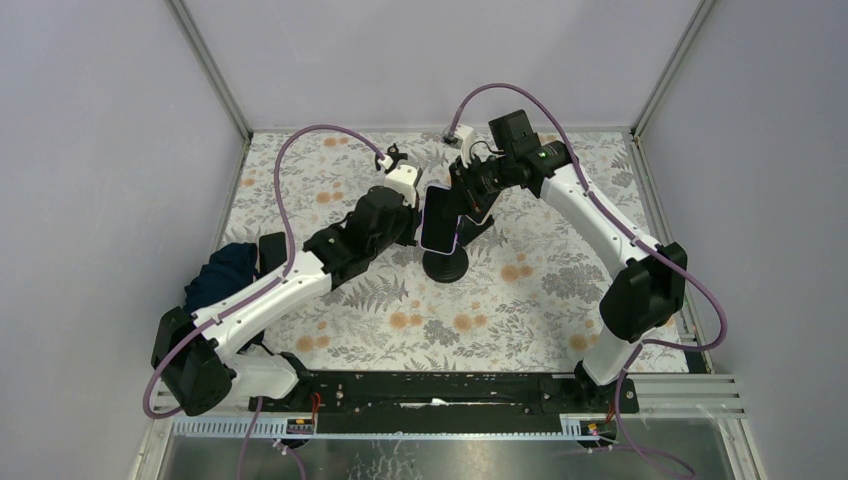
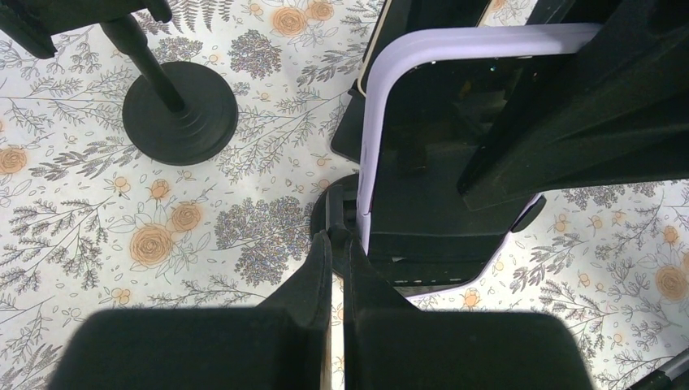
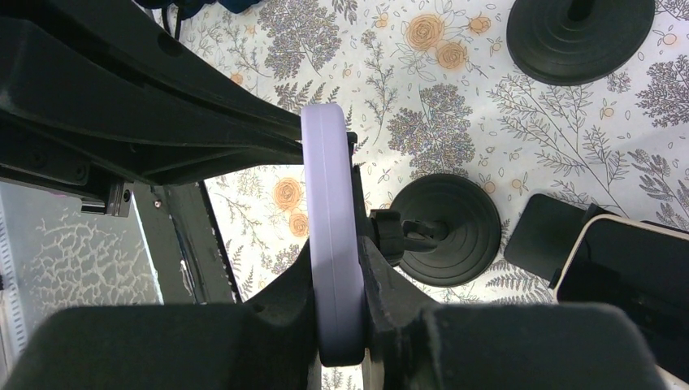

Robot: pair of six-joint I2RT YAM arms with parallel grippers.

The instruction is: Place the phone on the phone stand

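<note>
A phone in a lilac case (image 1: 439,225) is tilted over a black stand with a round base (image 1: 446,267) at table centre. My right gripper is shut on the phone, whose lilac edge stands between its fingers in the right wrist view. My left gripper is at the phone's left side, shut on what looks like a dark part of the stand; its fingertips partly hide what is between them.
A second round-based stand (image 2: 179,114) stands behind. Another phone with a dark face is propped up beside the centre stand. Dark cloth (image 1: 215,280) lies at front left. The table's right is mostly clear.
</note>
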